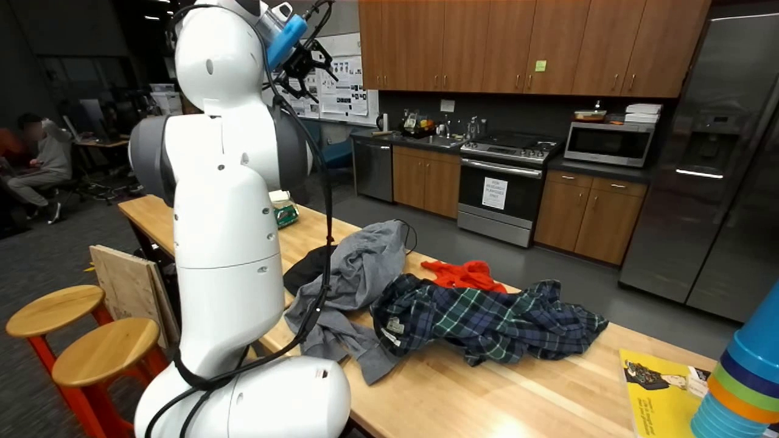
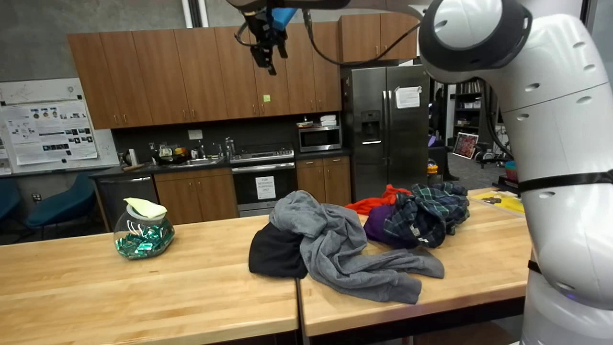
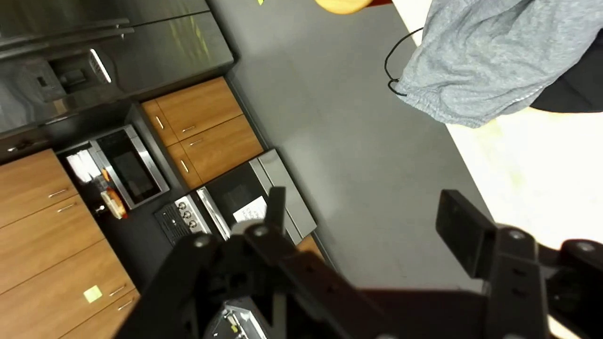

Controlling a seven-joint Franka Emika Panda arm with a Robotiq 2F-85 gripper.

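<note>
My gripper is open, its two black fingers well apart and nothing between them. It hangs high above the table, clear of the cloth, in both exterior views (image 2: 277, 62). A grey garment (image 2: 345, 247) lies crumpled on the table, partly over a black cloth (image 2: 277, 251). In the wrist view, the grey garment (image 3: 497, 62) shows at the upper right, with a thin dark cord looping past the table edge. Beside it rests a dark plaid shirt (image 1: 489, 321). Red cloth (image 1: 467, 275) lies behind the shirt, and purple cloth (image 2: 378, 224) shows by it.
A glass jar (image 2: 143, 236) of green-wrapped pieces stands on the left tabletop. A yellow book (image 1: 661, 394) and blue stacked cups (image 1: 734, 394) occupy the far right end. Bare wood (image 2: 143, 293) spreads in front of the jar.
</note>
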